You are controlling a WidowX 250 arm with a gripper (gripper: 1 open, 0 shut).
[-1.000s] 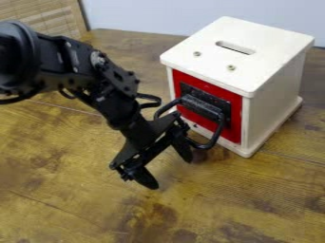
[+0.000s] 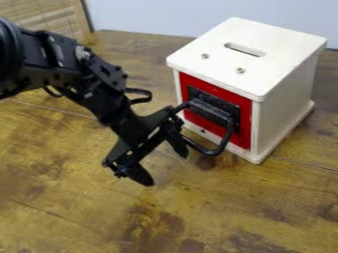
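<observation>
A black robot arm reaches in from the left, its gripper [image 2: 161,161] pointing down above the wooden table, left of and in front of a white wooden box [image 2: 268,61]. The gripper's two fingers stand apart with nothing visible between them. The box has a slot and two small fittings on top and a red front panel [image 2: 196,90] carrying a black module with a black handle or hose loop hanging forward, close behind the gripper; whether they touch I cannot tell.
The table [image 2: 79,212] is clear in the foreground and to the right. A light slatted board [image 2: 46,15] stands at the back left.
The arm and gripper have shifted up and to the left in the view, so the gripper sits a little higher. The box looks unchanged.
</observation>
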